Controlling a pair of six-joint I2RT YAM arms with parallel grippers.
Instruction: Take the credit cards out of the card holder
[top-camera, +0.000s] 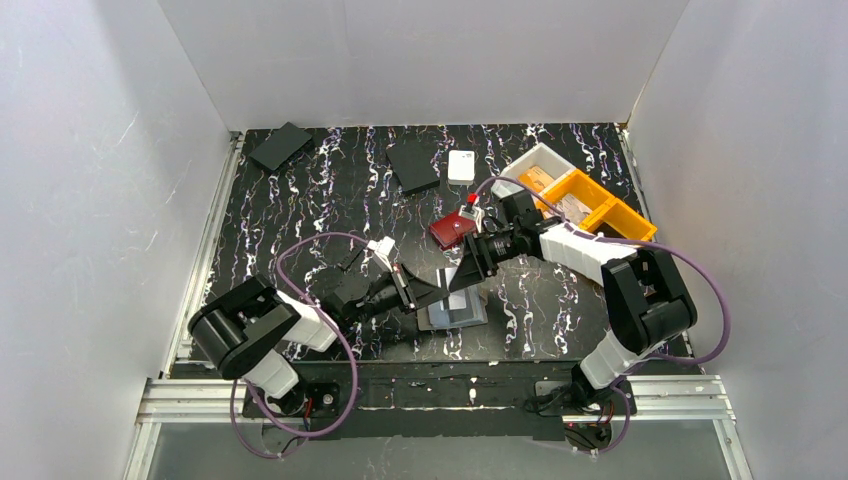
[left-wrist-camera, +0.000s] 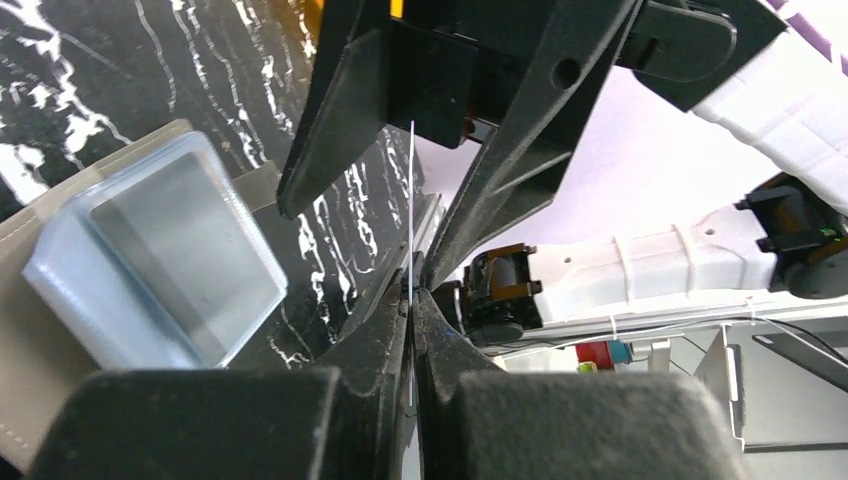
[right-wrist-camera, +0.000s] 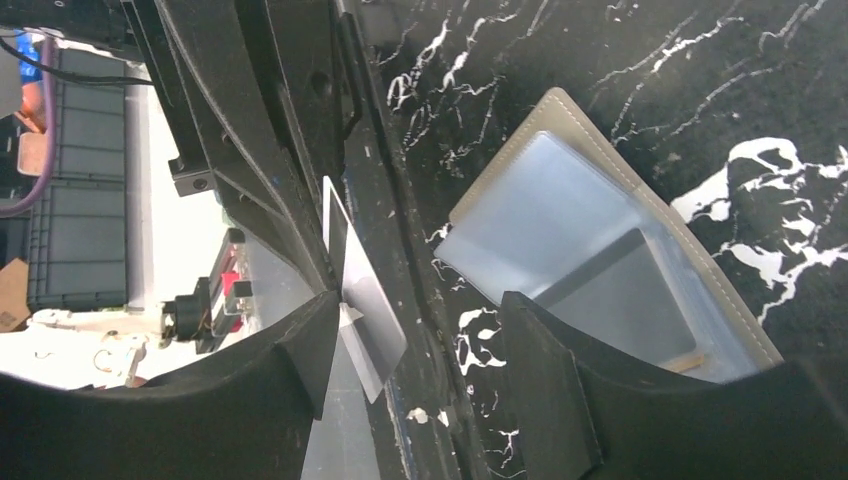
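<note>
The open card holder (top-camera: 440, 316) with clear sleeves lies at the table's front middle; its sleeves (right-wrist-camera: 540, 210) fill the right of the right wrist view. A thin white card stands upright above it, pinched by my left gripper, which is shut on it; in the left wrist view it appears edge-on. My right gripper is open beside the card, its fingers apart around it, with no clear contact visible.
A red case (top-camera: 450, 228) lies behind the holder. Dark slabs (top-camera: 410, 167) and a white box (top-camera: 461, 167) are at the back. Orange and white bins (top-camera: 620, 222) stand at the right. The left table area is clear except for a dark slab at the back.
</note>
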